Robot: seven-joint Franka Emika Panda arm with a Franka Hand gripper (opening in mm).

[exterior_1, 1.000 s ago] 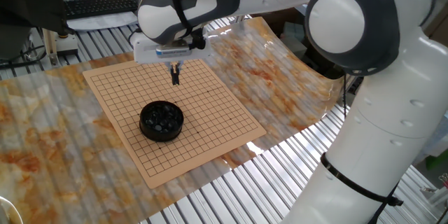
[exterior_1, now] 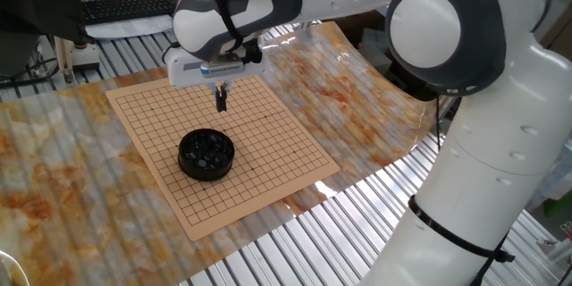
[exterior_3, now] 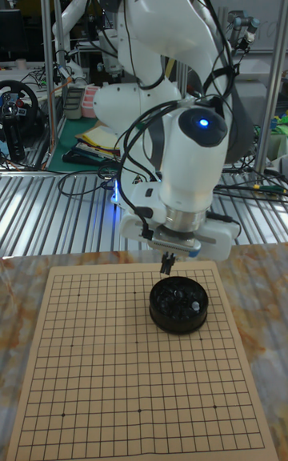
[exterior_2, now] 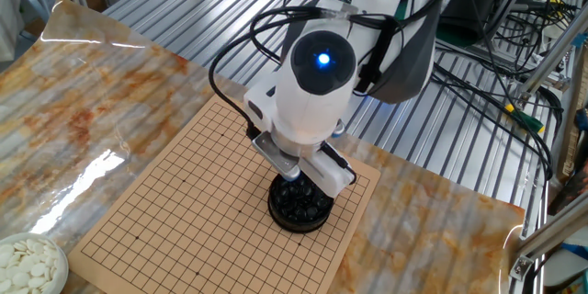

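Note:
A round black bowl [exterior_1: 206, 155] filled with dark glossy stones [exterior_2: 301, 199] rests on a tan gridded board [exterior_1: 259, 147]. My gripper [exterior_1: 222, 107] hangs above the board, fingers pointing down, beyond the bowl in exterior view 1. From exterior view 3 the gripper [exterior_3: 166, 271] appears just behind and left of the bowl [exterior_3: 179, 306], clear of it. Its dark fingers [exterior_3: 170, 261] look close together; whether a small gap or a thin thing lies between them cannot be made out. In exterior view 2 the hand hides the fingertips and the bowl's upper edge.
A white bowl of white stones [exterior_2: 28, 265] shows at the lower left of exterior view 2. Around the board lies a marbled sheet [exterior_2: 432, 239], bare on one side, with the bowl of white stones on the other. A keyboard [exterior_1: 130, 6] sits beyond the table's far edge. Most of the grid is empty.
Over the last second my gripper has shifted slightly left and down in exterior view 1. The bowl and board have stayed put.

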